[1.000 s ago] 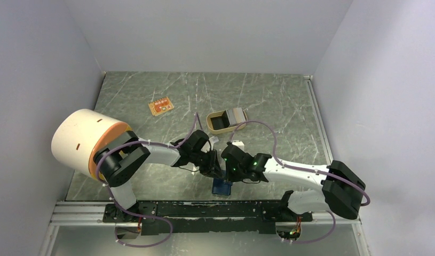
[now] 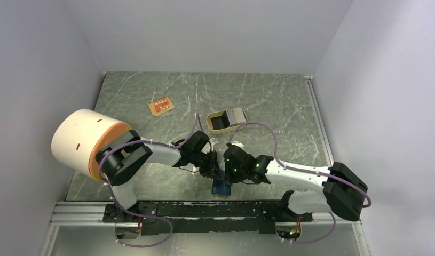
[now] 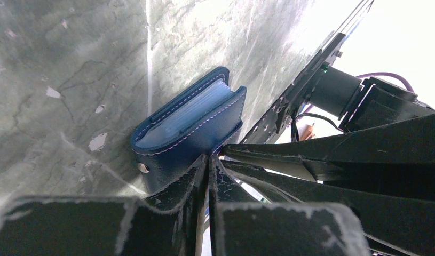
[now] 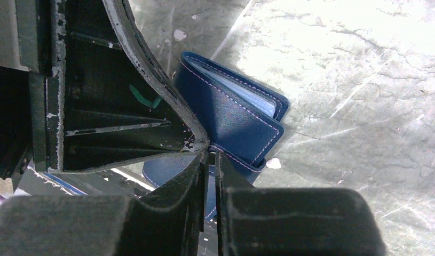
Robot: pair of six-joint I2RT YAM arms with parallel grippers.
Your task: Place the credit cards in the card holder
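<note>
The navy card holder (image 2: 220,187) lies at the table's front centre, with both grippers over it. In the left wrist view its stitched cover (image 3: 188,138) and clear sleeves (image 3: 188,112) show; my left gripper is shut on its edge. In the right wrist view the holder (image 4: 231,112) lies with its flap along the fingertips of my right gripper, which stand slightly apart at that flap. Whether anything is between them is hard to tell.
A beige tray (image 2: 218,129) with pale cards (image 2: 236,116) sits behind the grippers. An orange card pack (image 2: 160,105) lies at back left, a big cream roll (image 2: 81,138) at left. The back of the table is mostly clear.
My right arm has shifted slightly to the right and toward the front over the holder. The left arm is nearly still.
</note>
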